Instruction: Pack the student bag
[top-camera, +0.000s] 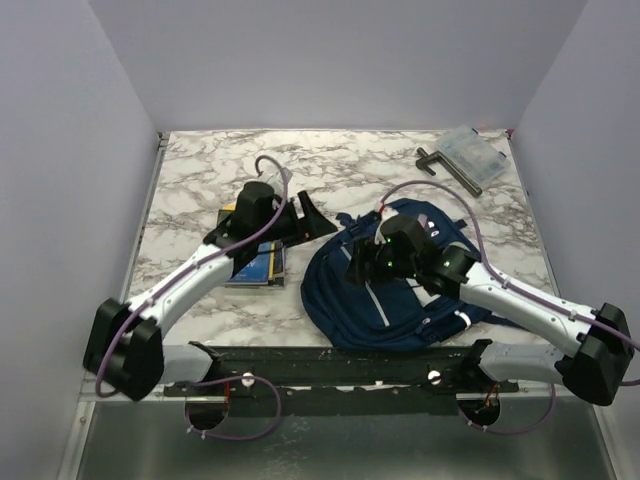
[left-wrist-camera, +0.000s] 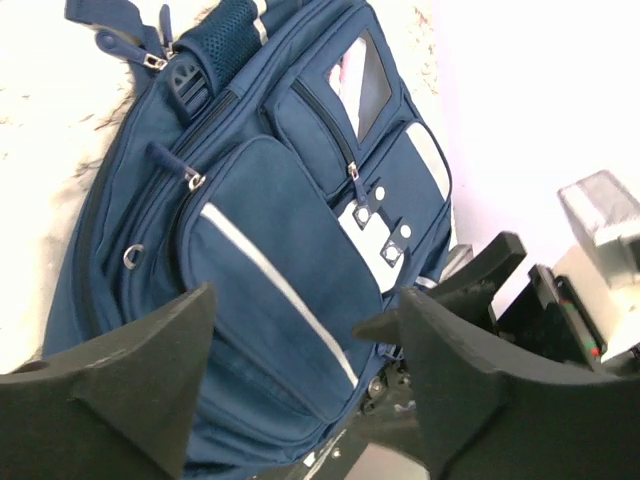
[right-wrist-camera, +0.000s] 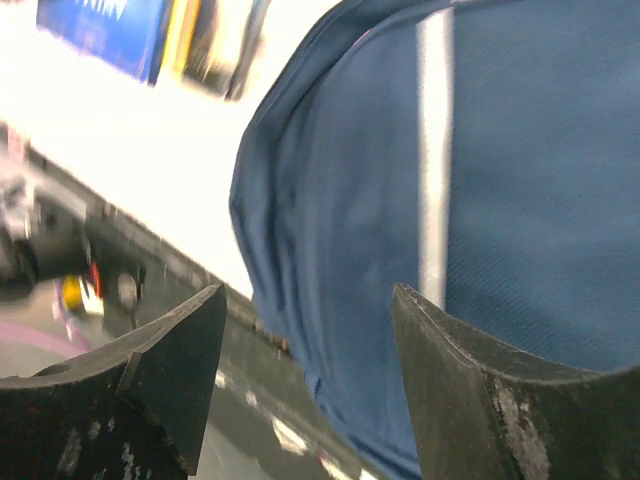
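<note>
The navy student bag (top-camera: 385, 310) lies on the marble table, its front pocket with a pale zip strip showing in the left wrist view (left-wrist-camera: 270, 290). My left gripper (top-camera: 310, 222) is raised by the left edge of the bag, to the right of the books, fingers apart with nothing visible between. My right gripper (top-camera: 362, 262) hangs over the bag's left pocket, open and empty in the right wrist view. A stack of books (top-camera: 263, 265) with a blue and yellow cover lies left of the bag, partly hidden by my left arm.
A clear case (top-camera: 472, 155) and a dark angled bar (top-camera: 450, 170) lie at the back right. The back middle and left of the table are clear. Walls stand on both sides.
</note>
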